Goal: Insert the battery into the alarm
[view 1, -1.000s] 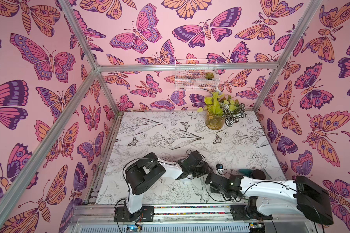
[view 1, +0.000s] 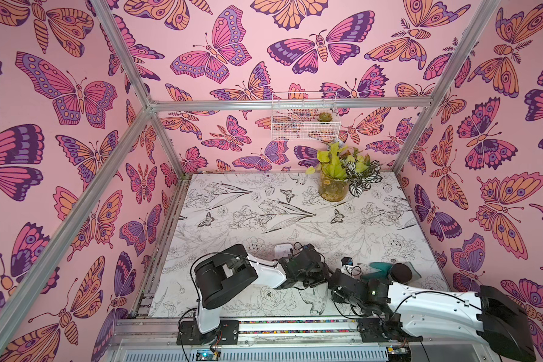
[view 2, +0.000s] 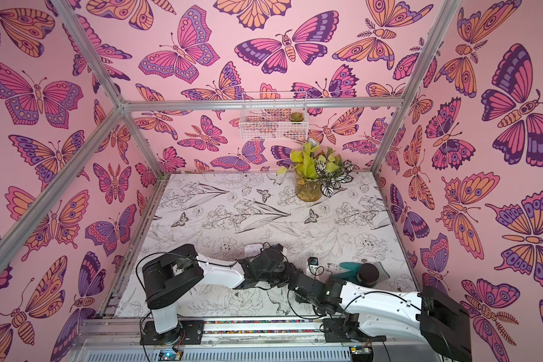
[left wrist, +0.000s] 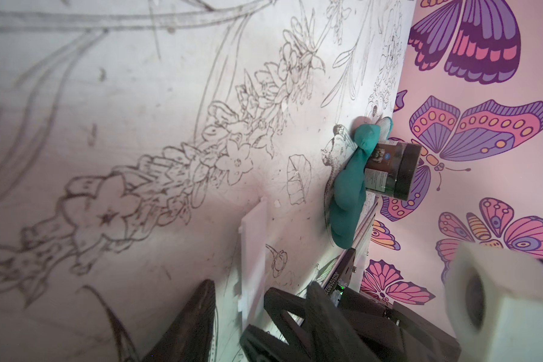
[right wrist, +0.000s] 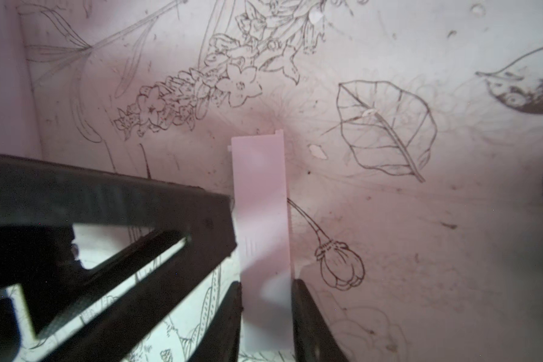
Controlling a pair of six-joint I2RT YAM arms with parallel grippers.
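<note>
My right gripper is shut on the sides of a long, flat white plastic piece (right wrist: 259, 199) low over the table. My left gripper is part open beside it; the piece (left wrist: 252, 241) shows beyond its fingertips, with the right gripper's black frame close by. In the top left view both grippers meet at the front middle of the table. A white object (view 1: 282, 249) lies just behind the left arm, partly hidden; I cannot tell if it is an alarm. No battery is clearly visible.
A teal item (left wrist: 348, 199) and a dark-lidded jar (left wrist: 392, 172) lie at the right of the table. A potted plant (view 1: 333, 187) stands at the back right. The back left and middle are clear.
The right arm has shifted to the right and toward the front edge. The left wrist has moved slightly right, nearer the right gripper.
</note>
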